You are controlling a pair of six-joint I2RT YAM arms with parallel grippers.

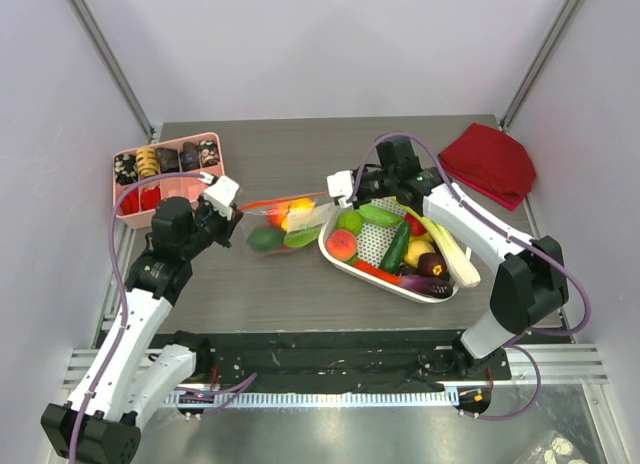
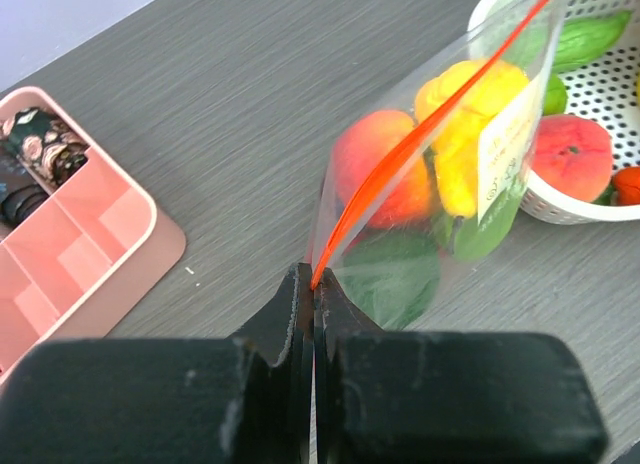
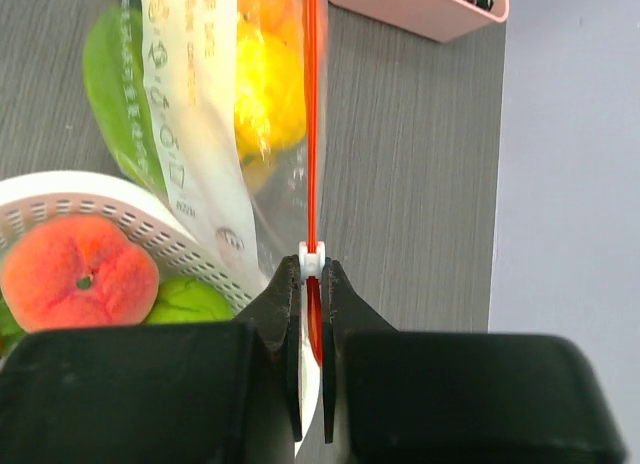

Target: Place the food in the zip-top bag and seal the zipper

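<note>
The clear zip top bag (image 2: 465,229) hangs between my grippers with its orange zipper strip (image 2: 375,184) stretched in a narrow line. Inside it are a peach (image 2: 385,174), a yellow pepper (image 2: 480,109) and green produce (image 2: 395,274). My left gripper is shut on the corner of the bag at one zipper end. In the right wrist view my right gripper is shut on the white slider (image 3: 312,257), well along the strip by the basket. Orange strip shows on both sides of the slider; a short piece lies beyond it, between the fingers.
A white basket (image 1: 400,293) of loose produce stands right, under the right gripper and the bag's right end. The pink divided box (image 1: 172,191) is at the back left, close to the left arm. A red cloth (image 1: 490,159) lies back right. Bare table stretches in front.
</note>
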